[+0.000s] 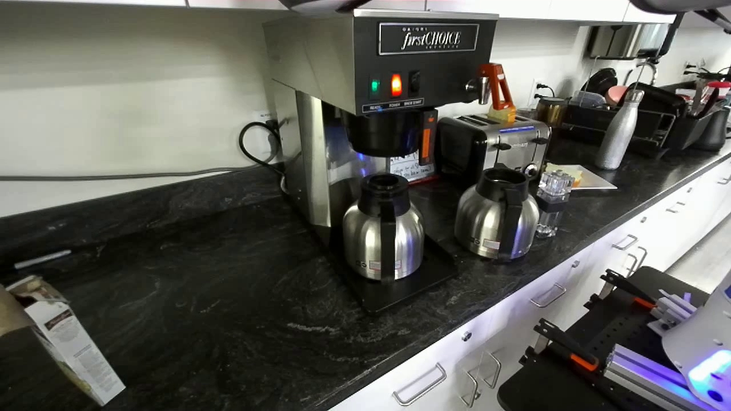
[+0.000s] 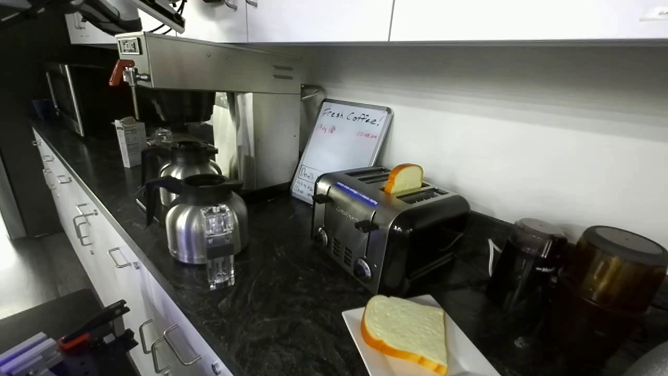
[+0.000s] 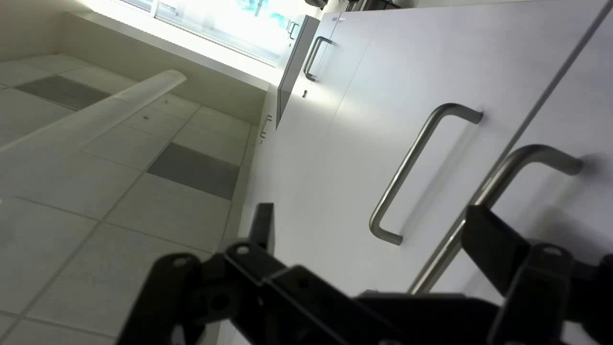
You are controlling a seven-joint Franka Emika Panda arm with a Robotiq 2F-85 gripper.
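In the wrist view my gripper is open, its two dark fingers (image 3: 261, 227) wide apart in front of white cabinet doors. Two metal bar handles show there. The nearer handle (image 3: 531, 152) runs diagonally down beside the right finger, which overlaps it in the picture; whether they touch I cannot tell. Further left, the second handle (image 3: 422, 138) appears in the space between the fingers, beyond the tips. Only pieces of the arm (image 2: 109, 15) show at the top of the exterior views, close to the upper cabinets (image 2: 319, 19). The fingers are not clearly visible there.
Below the cabinets stand a coffee maker (image 1: 315, 55), two steel carafes (image 1: 401, 240) (image 1: 480, 219), and a toaster (image 2: 388, 219) holding a bread slice (image 2: 404, 178). More bread (image 2: 404, 329) lies on a white plate (image 2: 466, 351). The left counter (image 1: 226, 308) is mostly clear.
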